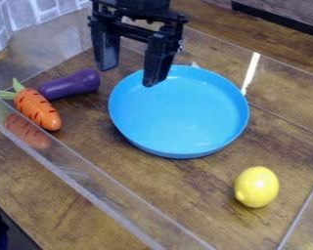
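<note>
My black gripper (132,55) hangs open at the top centre, over the back left edge of a blue plate (179,112), with nothing visible between its fingers. A purple toy eggplant (73,85) lies left of the plate, below and left of the gripper. An orange toy carrot (39,109) with green leaves lies further left. A yellow lemon (256,187) sits at the front right, apart from the plate.
Clear transparent walls edge the wooden surface (146,195) at the left and right, one running diagonally across the lower left. The wood is bare at the back right and in front of the plate.
</note>
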